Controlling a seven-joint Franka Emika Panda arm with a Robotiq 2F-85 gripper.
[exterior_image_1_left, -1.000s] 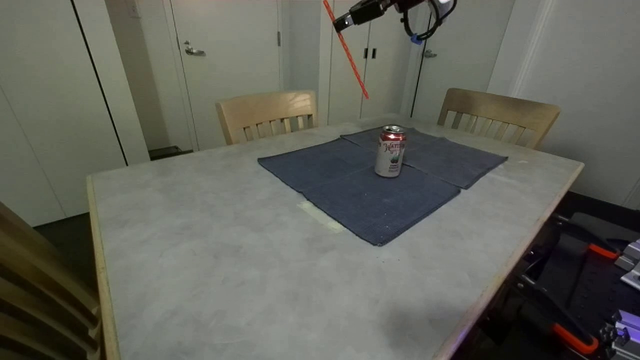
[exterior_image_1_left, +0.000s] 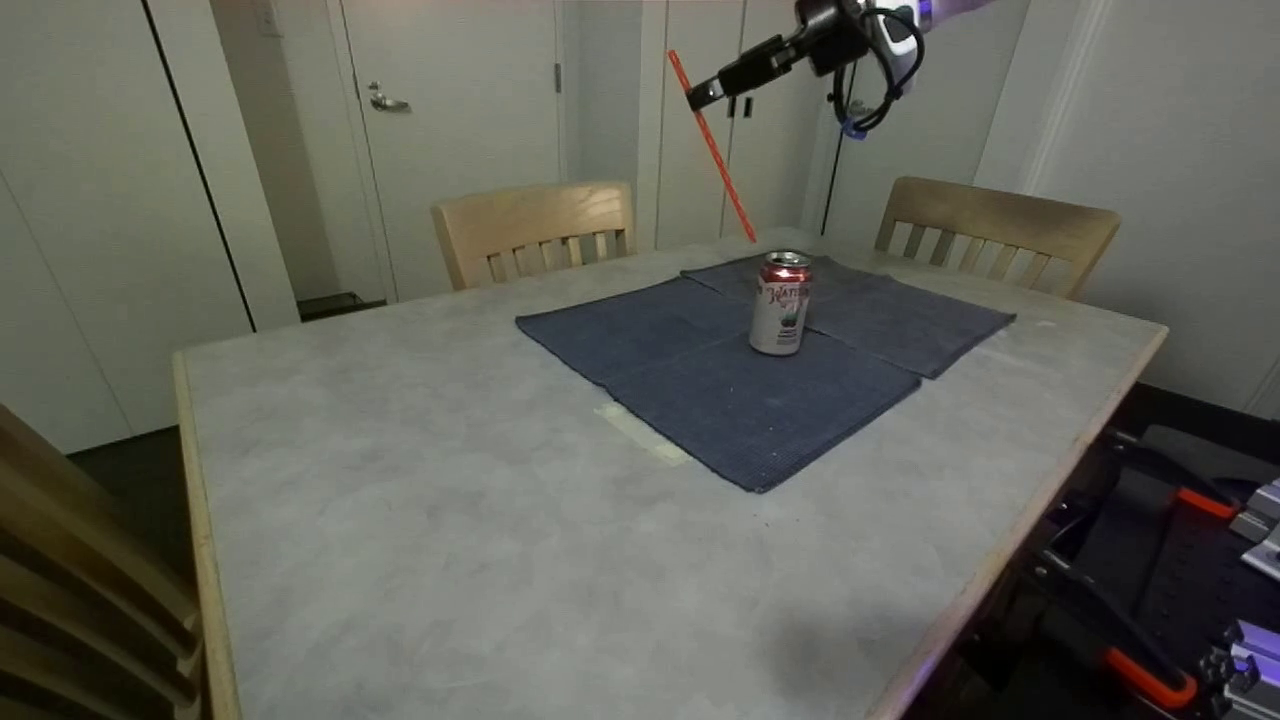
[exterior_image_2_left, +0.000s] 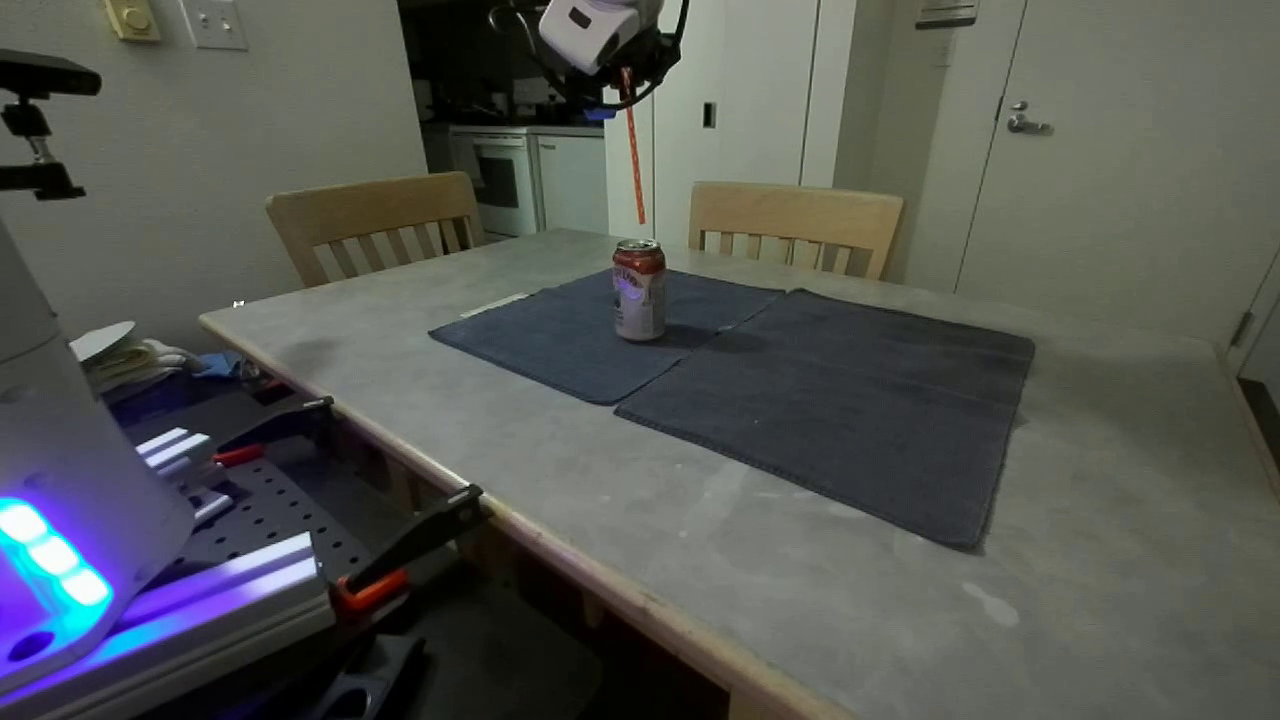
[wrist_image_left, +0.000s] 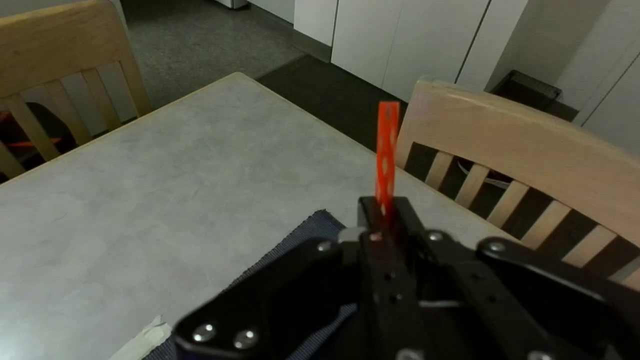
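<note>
A long red straw (exterior_image_1_left: 726, 176) is pinched in my gripper (exterior_image_1_left: 699, 98), which is shut on it in the air over the table's far part. The straw tilts, its lower end hanging a little above and to the left of the can's top in exterior view 1. Upright on the dark blue cloth stands a red and white can (exterior_image_1_left: 780, 306), its top facing up. From the other side, the straw (exterior_image_2_left: 635, 162) ends just over the can (exterior_image_2_left: 639, 292). In the wrist view the straw's upper part (wrist_image_left: 387, 150) sticks up between the closed fingers; its lower part and the can are hidden.
Dark blue cloths (exterior_image_1_left: 768, 414) lie flat on the grey table (exterior_image_1_left: 420, 504), whose near part is bare. Wooden chairs (exterior_image_1_left: 537, 222) stand along the far edges. Clamps (exterior_image_2_left: 420, 546) grip the edge near the robot's base.
My gripper has come down and slightly to the right with the straw, bringing the straw's lower end closer to the can. The can and cloths have stayed put.
</note>
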